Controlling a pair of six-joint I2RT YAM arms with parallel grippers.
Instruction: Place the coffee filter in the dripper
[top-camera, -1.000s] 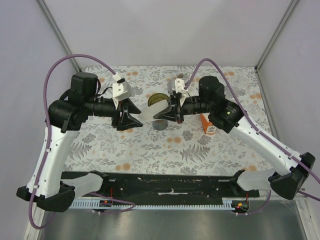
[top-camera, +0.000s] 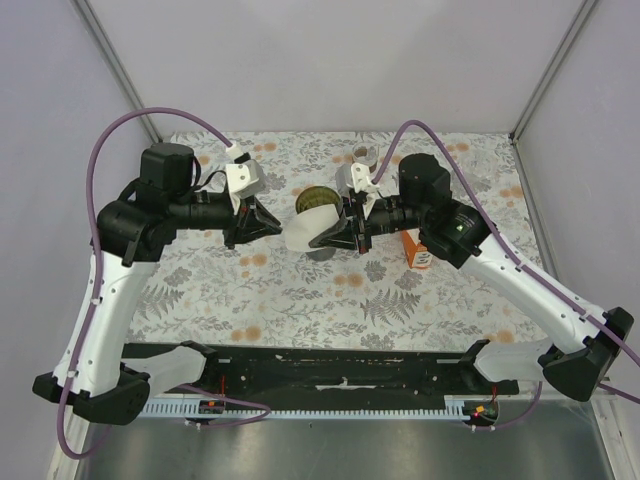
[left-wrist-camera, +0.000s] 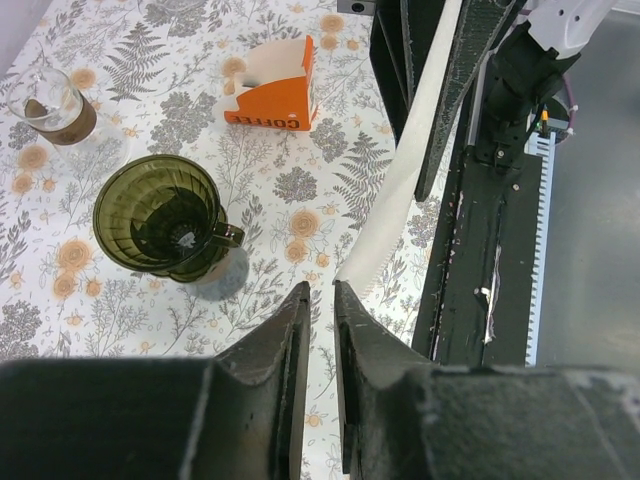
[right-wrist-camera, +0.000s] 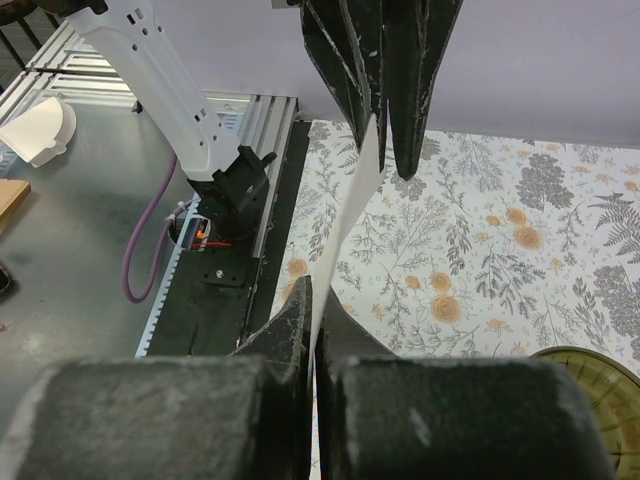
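Note:
A white paper coffee filter (top-camera: 309, 228) is held between my arms. My right gripper (top-camera: 330, 238) is shut on it; in the right wrist view the thin paper rises from between the fingers. My left gripper (top-camera: 268, 228) is at the filter's left edge, its fingertips (left-wrist-camera: 297, 305) close together at the paper's tip; whether they touch it I cannot tell. The green dripper (left-wrist-camera: 157, 216) stands on the table below, partly hidden by the filter in the top view.
An orange coffee box (left-wrist-camera: 270, 85) lies to the right of the dripper, a glass carafe (left-wrist-camera: 70, 118) behind it. The patterned table (top-camera: 380, 310) is clear at the front.
My left gripper's fingers have drawn closer together and moved slightly toward the back. My right gripper has shifted slightly with the filter.

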